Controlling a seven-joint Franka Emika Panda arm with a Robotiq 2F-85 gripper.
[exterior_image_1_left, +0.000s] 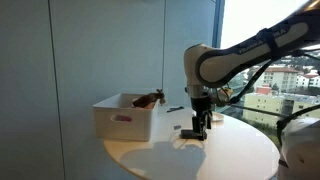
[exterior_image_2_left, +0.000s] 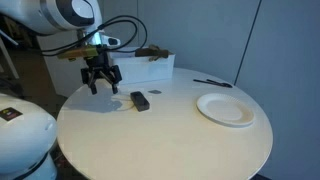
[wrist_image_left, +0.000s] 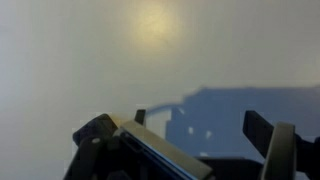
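Note:
My gripper (exterior_image_2_left: 104, 88) hangs low over the left part of the white table, open, its two fingers apart. Beside it on the tabletop lies a small dark block (exterior_image_2_left: 140, 101), clear of the fingers in exterior view 2. From the other side, the gripper (exterior_image_1_left: 201, 132) partly overlaps the dark block (exterior_image_1_left: 187, 134). In the wrist view, bare table shows beyond the open gripper. A black piece (wrist_image_left: 95, 128) sits by the left finger at the lower edge; I cannot tell whether it is the block.
A white box (exterior_image_1_left: 124, 120) with brown items (exterior_image_1_left: 150, 99) inside stands at the table's back. A white plate (exterior_image_2_left: 226, 110) and dark thin utensils (exterior_image_2_left: 212, 83) lie toward the right in exterior view 2. The table's front (exterior_image_2_left: 160, 150) is clear.

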